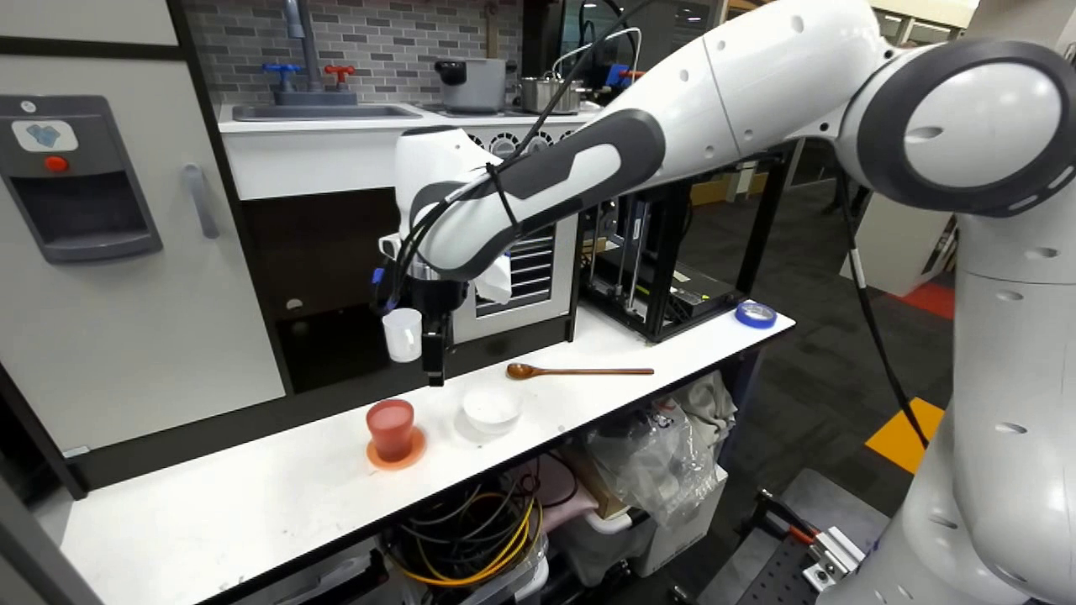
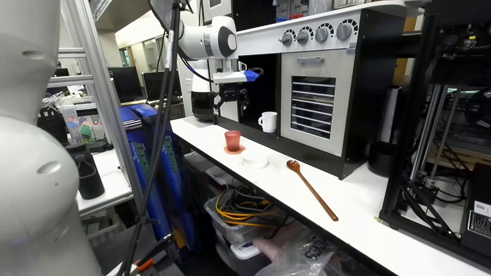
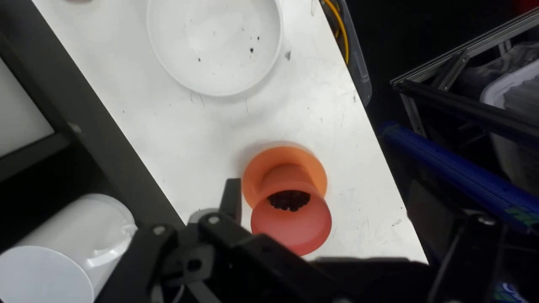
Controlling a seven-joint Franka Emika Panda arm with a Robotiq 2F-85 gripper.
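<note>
Above the white counter, my gripper (image 2: 230,109) points down, open and empty. In the wrist view a dark finger (image 3: 231,199) reaches beside the red cup (image 3: 291,224) without visibly holding it. That cup stands upright on an orange saucer (image 3: 316,169), with small dark pieces at its bottom. The white bowl (image 3: 217,55) lies farther along the counter, holding only a few dark specks. A brown wooden spoon (image 1: 590,371) rests beyond the bowl. The white mug (image 2: 269,122) stands in the dark recess at the counter's back, partly behind my gripper in exterior view 1.
The oven front (image 2: 310,103) and the cabinet border the counter's back side. A black-framed machine (image 1: 661,272) occupies its far end, near a blue tape roll (image 1: 756,314). Bare counter (image 1: 212,509) extends left of the cup. Bins and cables (image 1: 474,534) sit below the front edge.
</note>
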